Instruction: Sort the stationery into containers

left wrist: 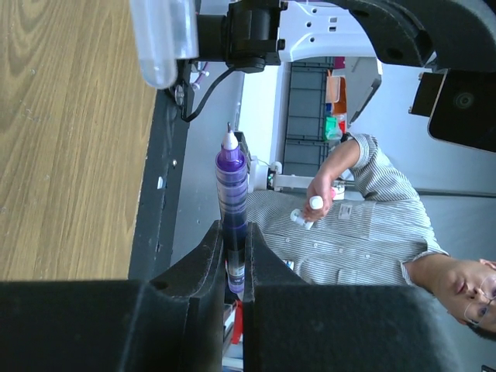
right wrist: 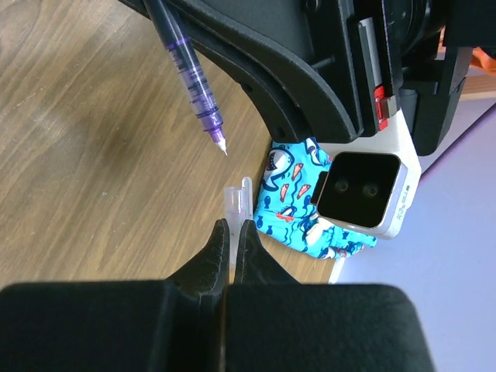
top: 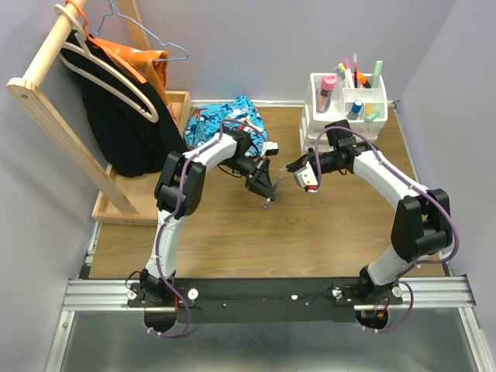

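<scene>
My left gripper (top: 262, 184) is shut on a purple pen (top: 266, 201), held over the middle of the table; in the left wrist view the pen (left wrist: 232, 194) stands between the fingertips, tip exposed. My right gripper (top: 291, 168) faces it from the right, shut on a clear cap (right wrist: 239, 209) that shows at its fingertips in the right wrist view. The pen's white tip (right wrist: 221, 143) is a little above that cap, apart from it. A white organizer (top: 343, 112) with pens, markers and bottles stands at the back right.
A blue patterned cloth (top: 213, 116) lies at the back middle. A wooden rack (top: 62, 136) with hangers and dark and orange clothing stands at the left. The front middle of the table (top: 225, 248) is clear. A person is visible in the left wrist view.
</scene>
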